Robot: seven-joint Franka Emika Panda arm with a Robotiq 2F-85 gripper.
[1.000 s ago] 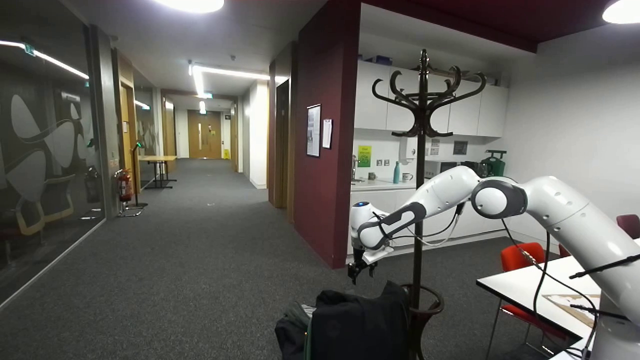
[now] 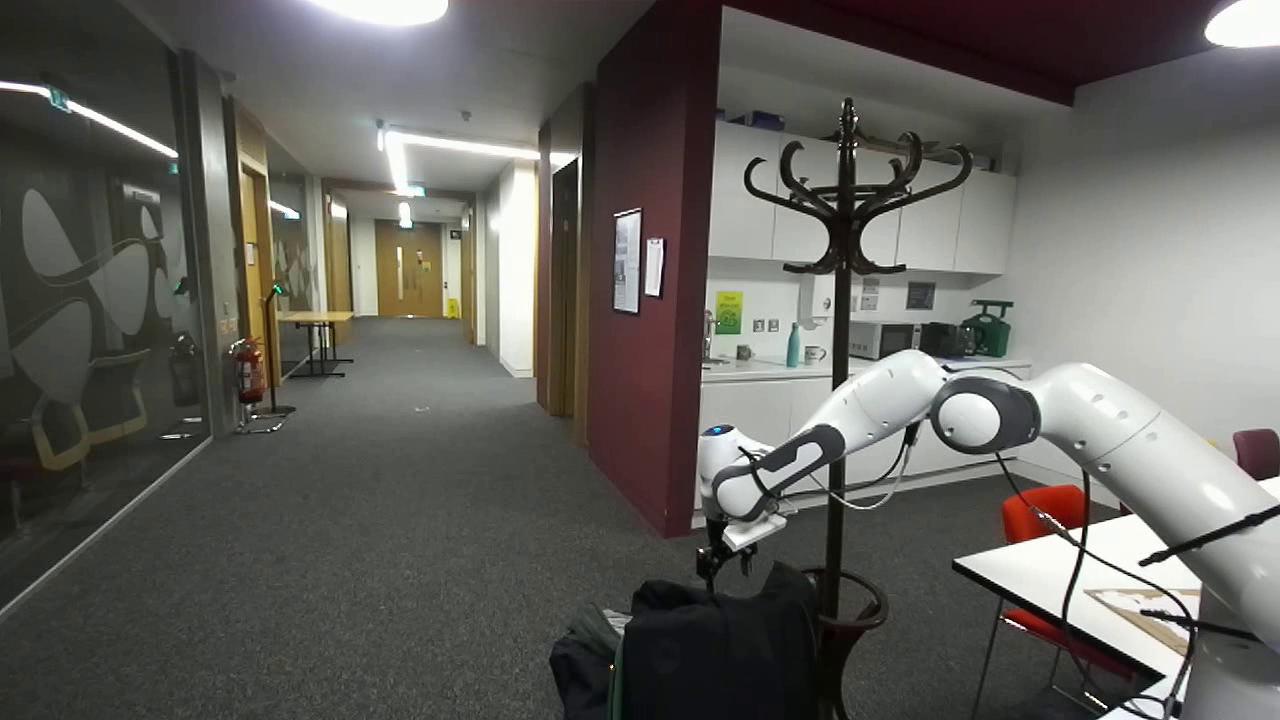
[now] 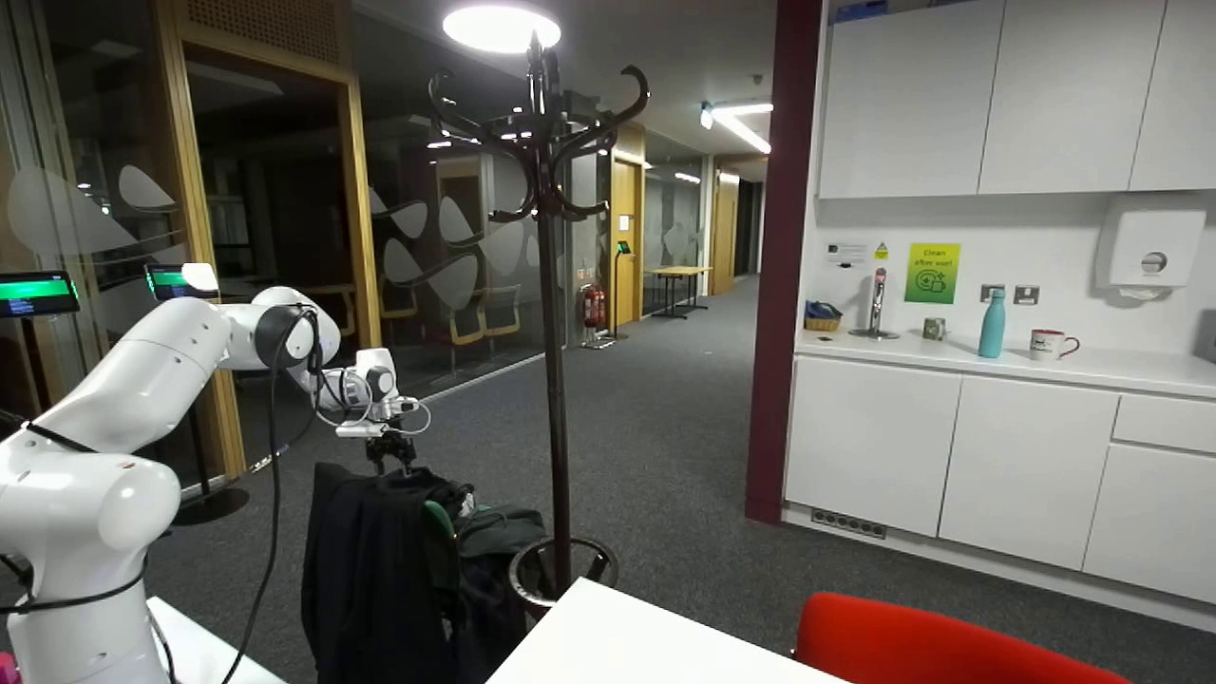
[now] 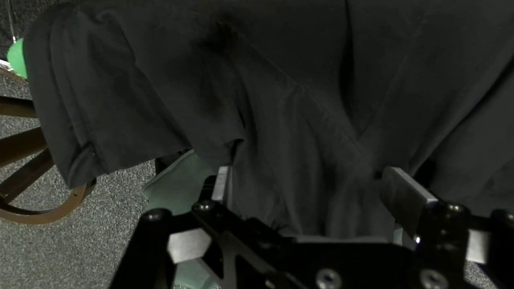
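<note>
My gripper is open, its two fingers wide apart above dark cloth. That cloth is a black garment point(image 4: 289, 110), which fills most of the wrist view in loose folds. In the first exterior view the gripper point(image 2: 727, 566) points down at the top of the black garment point(image 2: 720, 648), behind its upper edge. From the other side, the gripper point(image 3: 393, 462) is at the top of the garment point(image 3: 370, 570), close above it or touching; I cannot tell which. What supports the garment is hidden beneath it.
A dark wooden coat stand point(image 2: 845, 360) rises close beside the garment, its curved hooks bare. A grey-green cloth or bag point(image 3: 502, 530) lies against the garment. White tables point(image 3: 638, 650) and a red chair point(image 3: 912, 638) stand nearby. Open carpet point(image 2: 420, 516) stretches along the corridor.
The arm and gripper have come down a short way towards the black garment's top. The garment and the coat stand have not visibly moved.
</note>
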